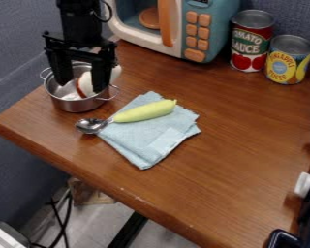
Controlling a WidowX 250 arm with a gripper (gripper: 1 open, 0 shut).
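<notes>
My black gripper (80, 70) hangs over a steel pot (67, 98) at the table's left, its dark fingers reaching down to the pot's rim. A pale reddish-white object (85, 85) lies inside the pot between or behind the fingers; whether they touch it I cannot tell. A light blue folded cloth (150, 145) lies in the middle, with a spoon on it, its thick handle pale yellow and its metal bowl reaching past the cloth's left edge.
A toy microwave (197, 29) stands at the back, with a tomato sauce can (250, 44) and a yellow can (289, 60) at back right. A dark appliance with white knobs (304, 194) edges the right side. The wooden table (235, 145) is clear at centre right.
</notes>
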